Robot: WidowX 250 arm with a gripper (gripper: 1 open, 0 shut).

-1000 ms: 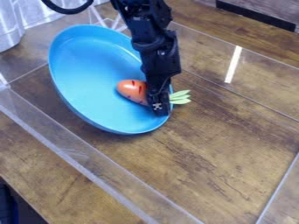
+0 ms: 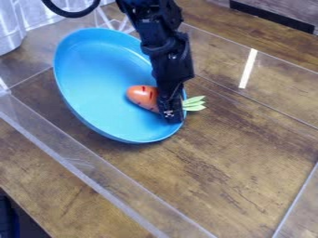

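A blue bowl (image 2: 93,93) rests on the wooden floor at the left of centre. Inside it, toward its right side, lies an orange toy carrot (image 2: 141,97), its pale green leaves (image 2: 192,103) sticking out past the right rim. The black gripper (image 2: 170,108) reaches down from the top onto the carrot, shut on it near the leafy end; the fingertips are dark and partly hard to make out.
Clear tape strips run over the wood at the lower left and right, with a short white strip (image 2: 247,69) at the upper right. White fabric (image 2: 19,19) is at the top left. The floor right of and below the bowl is clear.
The gripper, carrot and bowl have shifted very slightly to the right and down; otherwise little differs.
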